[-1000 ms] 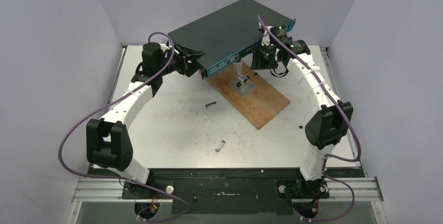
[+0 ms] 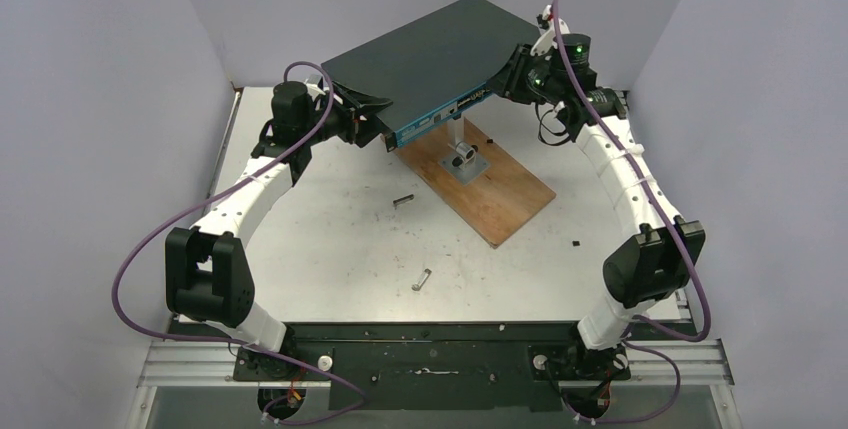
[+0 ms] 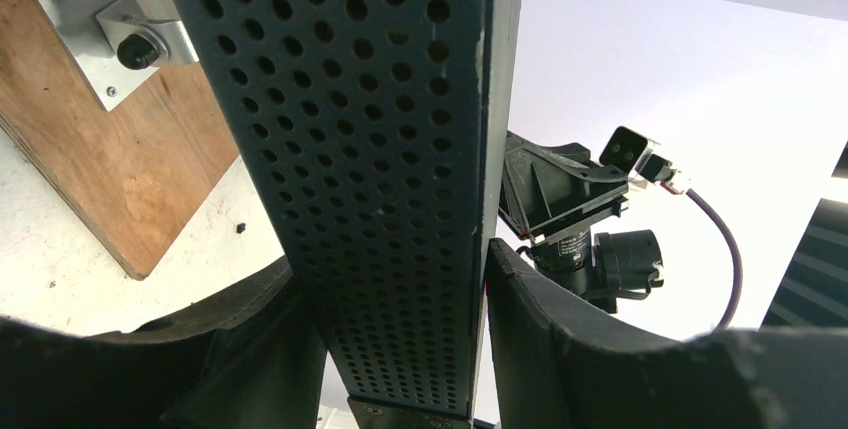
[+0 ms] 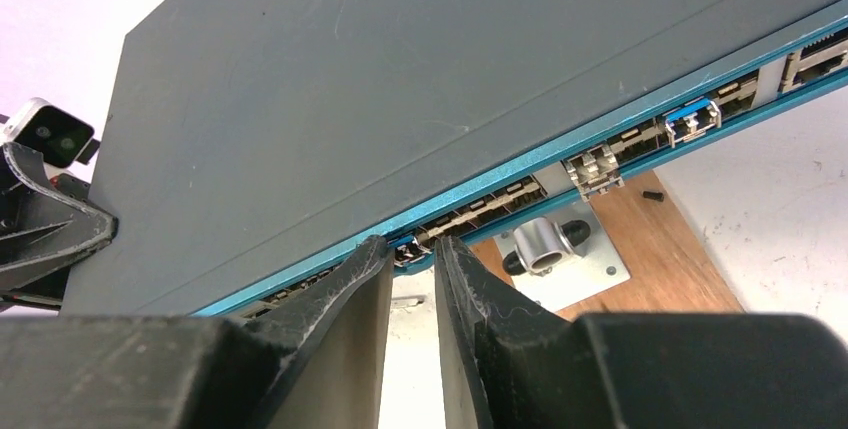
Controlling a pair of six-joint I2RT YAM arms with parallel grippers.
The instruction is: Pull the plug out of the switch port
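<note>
A dark switch [image 2: 420, 59] with a blue front edge sits tilted on a metal stand above a wooden board. My left gripper is shut on the switch's perforated end. My right gripper is at the port row on the blue edge, fingertips close together in front of a small plug with a blue latch [image 4: 405, 247], which they partly hide; I cannot tell if they touch it. Further along the row are another blue-latched plug [image 4: 690, 121] and a metal module [image 4: 592, 169].
The wooden board [image 2: 510, 199] and stand plate [image 2: 465, 169] lie below the switch. Small loose metal pieces [image 2: 421, 279] lie on the white table, whose front area is largely clear. Walls stand at both sides.
My right arm has moved up and to the right along the switch's front edge, its gripper now further toward the back right. The left arm and switch look unchanged.
</note>
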